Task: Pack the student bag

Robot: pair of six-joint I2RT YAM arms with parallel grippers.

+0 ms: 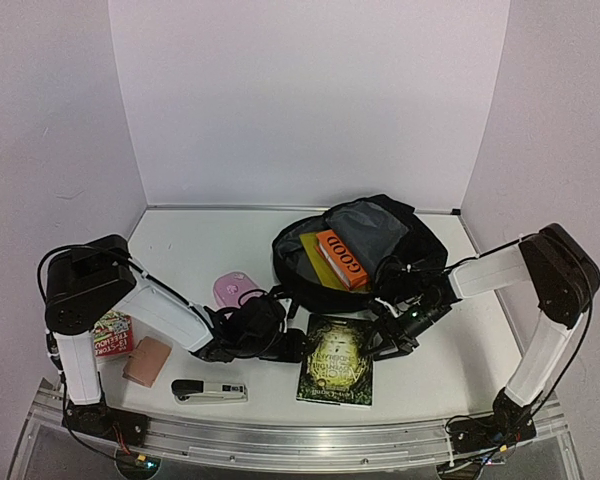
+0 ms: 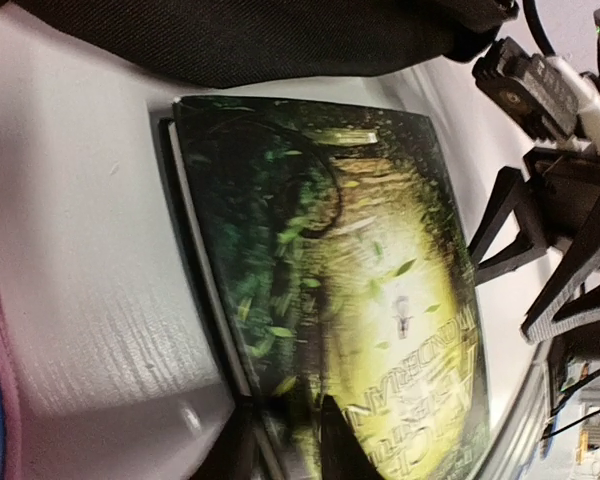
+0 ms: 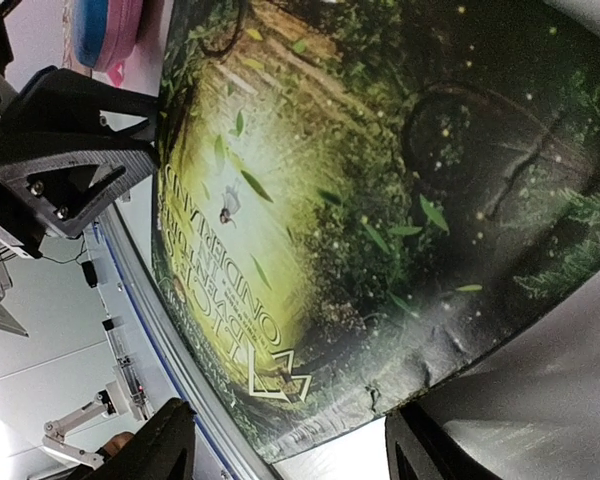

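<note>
A green and yellow Alice book (image 1: 337,365) lies flat on the table, just in front of the open black bag (image 1: 302,287). My left gripper is over the book's left edge, its blurred fingers a little apart, one on each side of that edge. At the book's right side my right gripper stands wide open. In the right wrist view a book corner shows between its fingers, and one finger (image 3: 412,440) is close against the edge; whether it touches is unclear. Inside the bag are an orange book (image 1: 341,262) and a yellow one (image 1: 320,262).
Left of my left gripper lies a pink case (image 1: 233,287), partly hidden by the arm. A stapler (image 1: 209,391), a brown notebook (image 1: 147,361) and a red book (image 1: 111,335) sit at the front left. Table space right of the book is clear.
</note>
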